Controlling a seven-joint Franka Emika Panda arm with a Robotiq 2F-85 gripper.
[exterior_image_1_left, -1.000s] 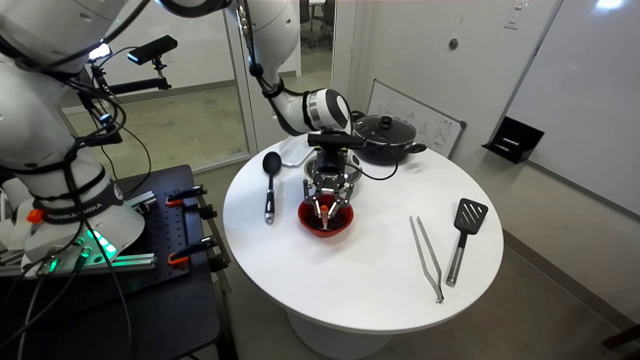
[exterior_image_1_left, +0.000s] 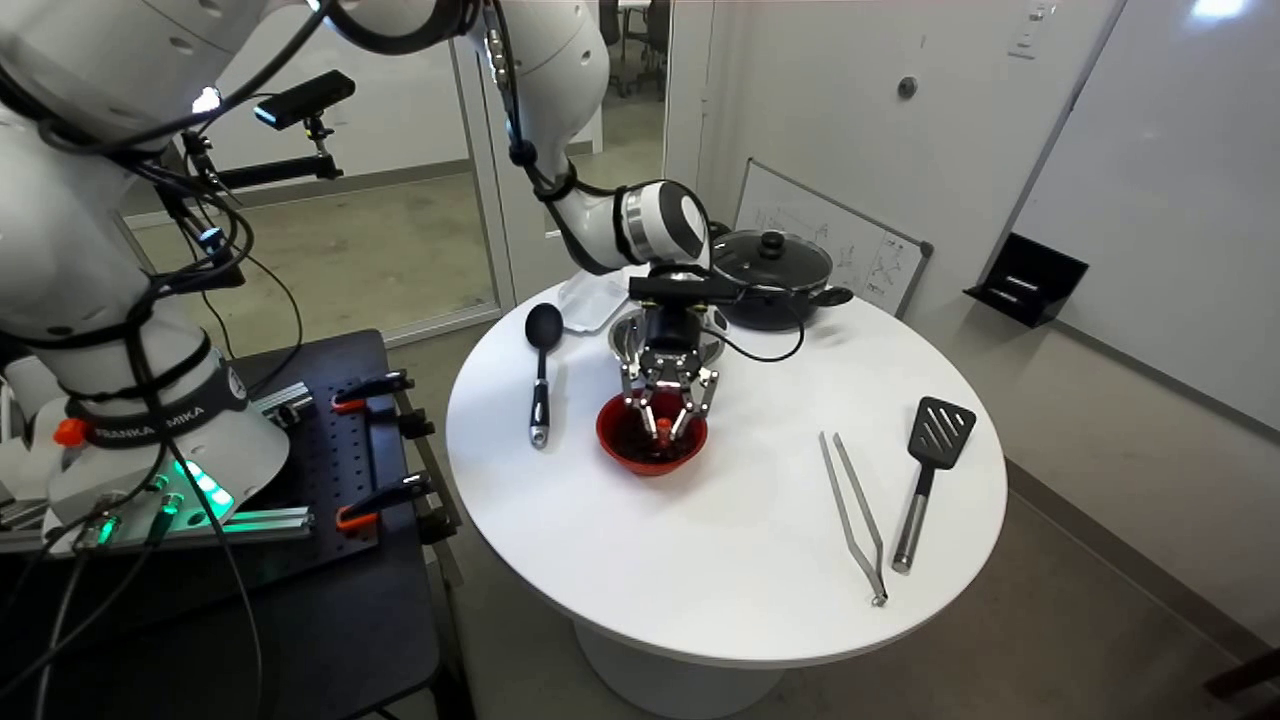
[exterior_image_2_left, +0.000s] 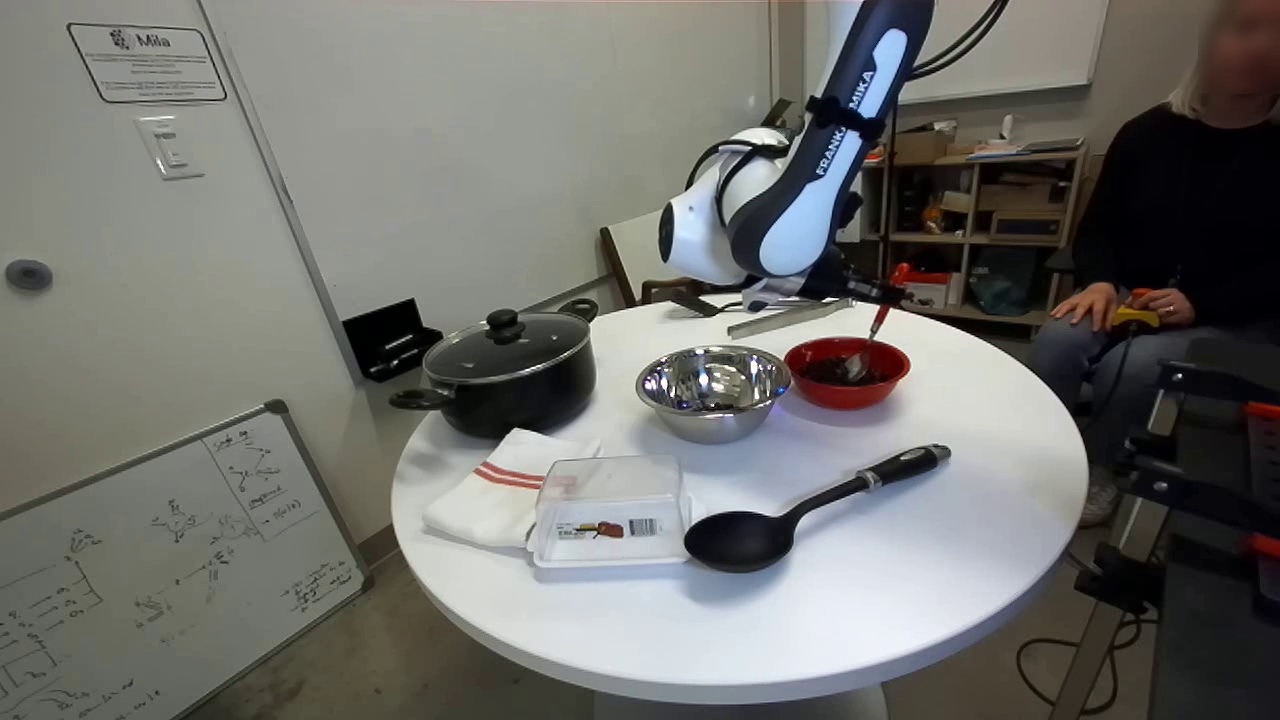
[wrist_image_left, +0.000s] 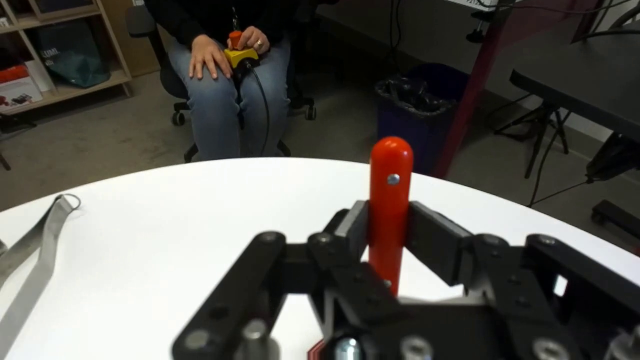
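Between the fingers of my gripper is the red handle of a utensil (wrist_image_left: 390, 180), gripped and standing close to upright. In the second exterior view the same red-handled utensil (exterior_image_2_left: 882, 314) slants down, its metal end (exterior_image_2_left: 857, 366) in the red bowl (exterior_image_2_left: 894, 382). Dark contents (exterior_image_2_left: 828, 368) fill part of that bowl and hide the utensil's tip. Seen from the first exterior view, my gripper hangs just over the red bowl (exterior_image_1_left: 648, 466).
A steel bowl (exterior_image_2_left: 710, 422) stands beside the red one. The lidded black pot (exterior_image_2_left: 516, 378), white towel (exterior_image_2_left: 498, 498), clear plastic box (exterior_image_2_left: 612, 522) and black spoon (exterior_image_2_left: 744, 540) lie around. Tongs (exterior_image_1_left: 854, 516) and a slotted spatula (exterior_image_1_left: 939, 434) lie right; the table's front is clear.
My gripper has shifted slightly right in the first exterior view, carrying the red handle with it over the bowl. The bowl looks almost unmoved.
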